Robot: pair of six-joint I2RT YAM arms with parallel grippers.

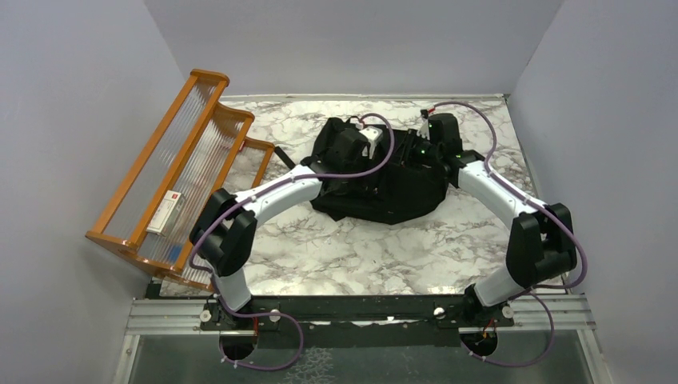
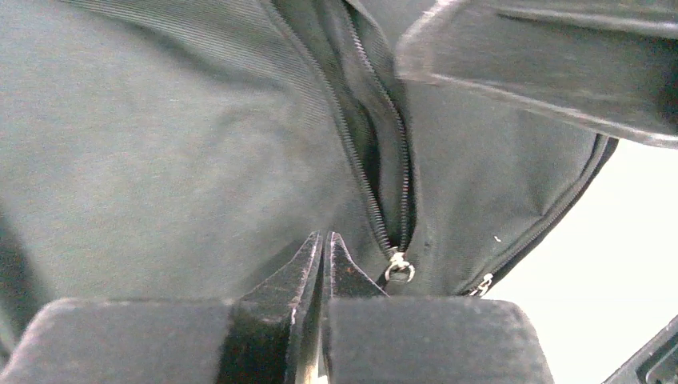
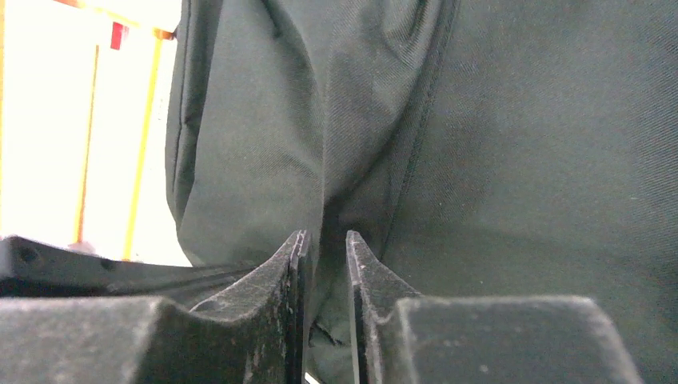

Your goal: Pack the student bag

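Observation:
The black bag (image 1: 384,210) lies on the marble table beneath both arms. My left gripper is shut over its cloth, with nothing visible between the fingertips. Just ahead, an open zipper narrows to a metal zipper pull (image 2: 399,266) right of the fingertips; a second zipper end (image 2: 481,285) shows near the bag's edge. My right gripper is slightly open, its narrow gap showing only the dark bag cloth (image 3: 512,176) behind. From above, both grippers are hard to make out against the bag.
A wooden rack (image 1: 152,180) with clear ribbed panels stands at the left, holding a white box (image 1: 165,213). A black strap (image 1: 284,158) sticks out left of the bag. Bare marble (image 1: 376,260) lies in front; grey walls border the table.

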